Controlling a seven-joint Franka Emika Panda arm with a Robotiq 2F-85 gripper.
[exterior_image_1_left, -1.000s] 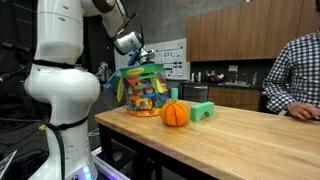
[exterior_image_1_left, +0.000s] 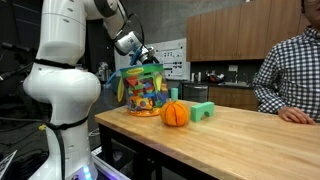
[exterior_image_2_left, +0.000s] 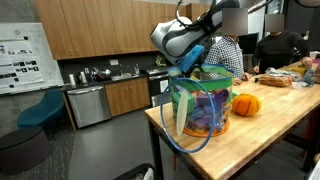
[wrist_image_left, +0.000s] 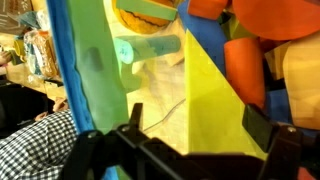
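My gripper is open in the wrist view, its dark fingers spread apart over a heap of coloured toy blocks. Between and beyond them shows a yellow block (wrist_image_left: 213, 108), apparently not held. An orange cylinder (wrist_image_left: 244, 72) lies beside it, with red and blue pieces around. These toys fill a see-through bin with a green rim (exterior_image_1_left: 140, 70), standing on the near-left part of the wooden table. From the second exterior view, the arm reaches down to the bin (exterior_image_2_left: 203, 105); its fingertips are hard to make out there.
An orange pumpkin (exterior_image_1_left: 175, 113) rests on the table beside the bin, and a green block (exterior_image_1_left: 202, 111) sits behind it. A blue loop (exterior_image_2_left: 160, 135) hangs at the bin's near side. People stand along the table's far side; much of the tabletop (exterior_image_1_left: 250, 140) is bare.
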